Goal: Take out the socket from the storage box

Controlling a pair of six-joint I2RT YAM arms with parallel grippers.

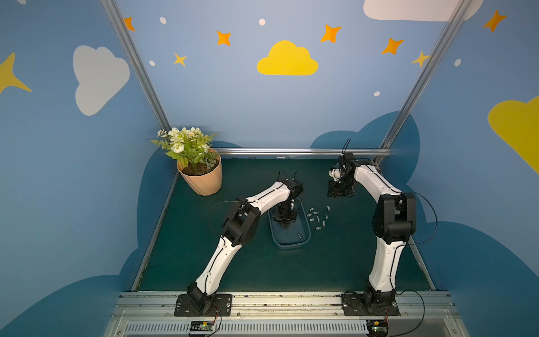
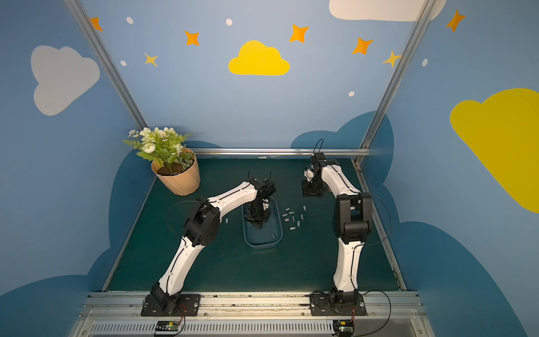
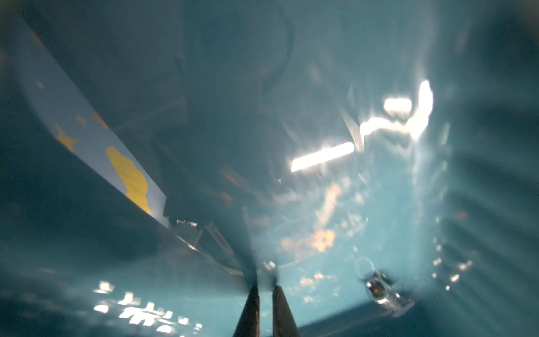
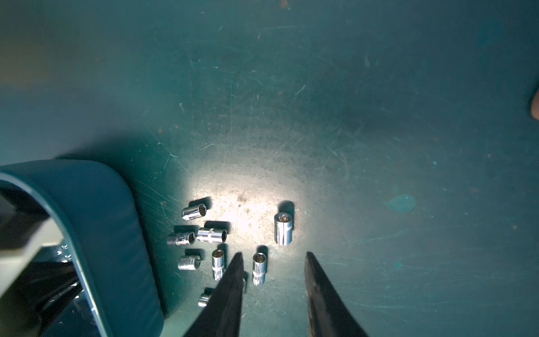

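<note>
The blue storage box (image 1: pixel 290 243) sits at the table's middle. My left gripper is down inside it, fingertips close together; whether anything sits between them is unclear. A metal socket (image 3: pixel 380 291) lies in the box to the right of those fingers, also seen near the box's front. Right of the box several loose chrome sockets (image 4: pixel 283 229) lie on the green mat. My right gripper hangs above the mat behind and right of them, its fingers apart with nothing between them.
A potted plant (image 1: pixel 202 182) with white flowers stands at the back left. The mat (image 2: pixel 337 264) is clear at the front and around the scattered sockets.
</note>
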